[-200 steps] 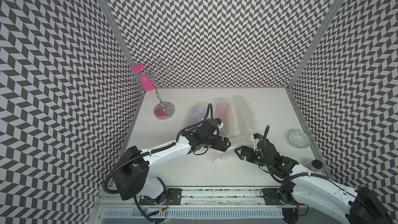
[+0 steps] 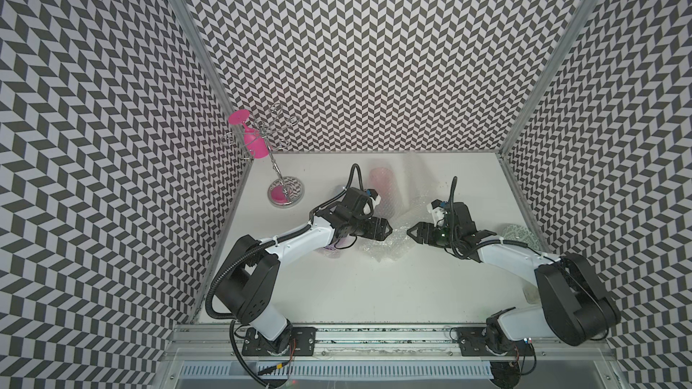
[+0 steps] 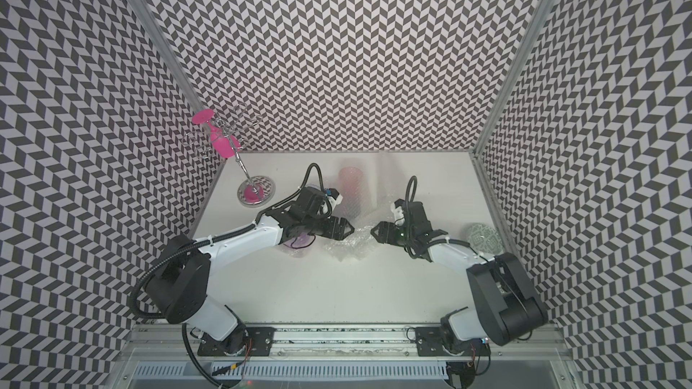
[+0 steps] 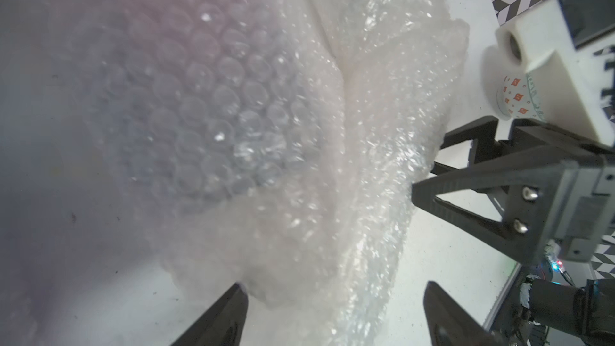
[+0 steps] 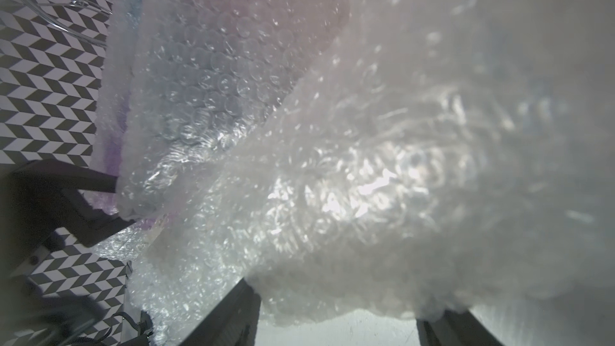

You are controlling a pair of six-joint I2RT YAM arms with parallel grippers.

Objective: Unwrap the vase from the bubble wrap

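Clear bubble wrap (image 2: 393, 245) lies crumpled at the table's middle, between my two grippers. A pinkish rounded shape (image 2: 381, 176) shows through it toward the back; the vase's own surface cannot be made out clearly. At the wrap's left side my left gripper (image 2: 390, 229) stands open, and the wrap's folds (image 4: 371, 173) lie beyond its spread fingers in the left wrist view. Facing it from the right, my right gripper (image 2: 409, 232) has its fingers apart, close against a thick fold of wrap (image 5: 358, 198) in the right wrist view. A firm hold does not show.
A metal stand with one pink glass hanging upside down (image 2: 256, 144) rises at the back left. A pale green patterned round object (image 3: 484, 238) sits at the right edge, partly behind the right arm. Purple shows under the left arm (image 3: 298, 240). The table's front strip (image 2: 389, 295) is clear.
My right gripper has moved toward the back of the table. The left one has gone slightly left and back. The bubble wrap and pink shape have shifted back too.
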